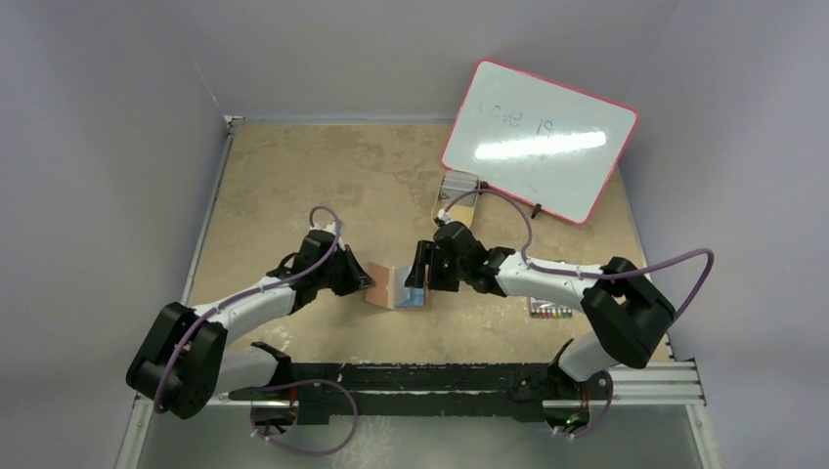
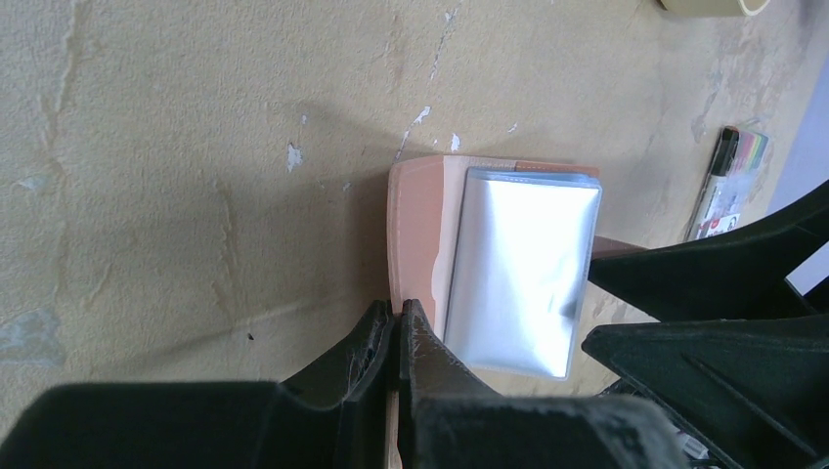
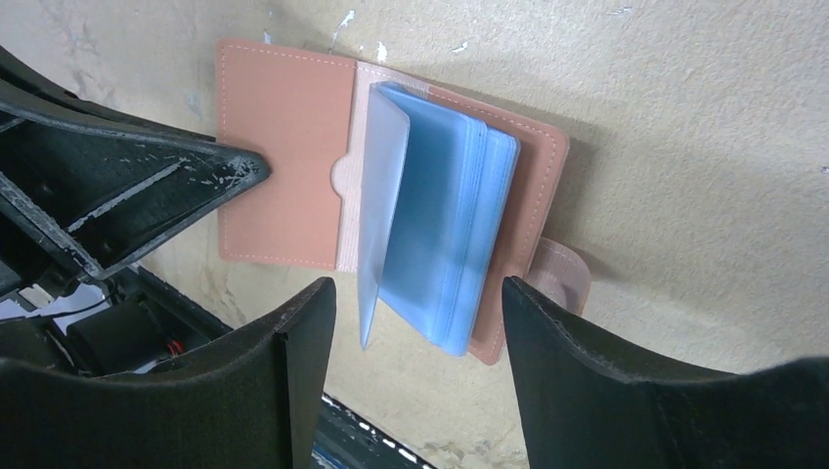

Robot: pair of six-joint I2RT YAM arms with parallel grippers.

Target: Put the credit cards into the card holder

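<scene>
The card holder [image 1: 379, 295] lies open on the table between my arms, with a pink cover [image 3: 283, 156] and blue-edged clear sleeves [image 3: 430, 215]. One translucent sleeve [image 3: 384, 195] stands partly raised in the right wrist view. My left gripper is shut on the thin edge of the pink cover. Above the sleeves, my right gripper is open, its fingers on either side of the sleeve stack in that view, with nothing gripped. No loose credit card can be made out; whether the sleeves hold any, I cannot tell.
Behind the right arm stands a tan box [image 1: 458, 191] with grey contents, partly hidden. A red-framed whiteboard [image 1: 543, 137] leans at the back right. Coloured markers [image 1: 550, 313] lie under the right forearm. Table space at the back left is clear.
</scene>
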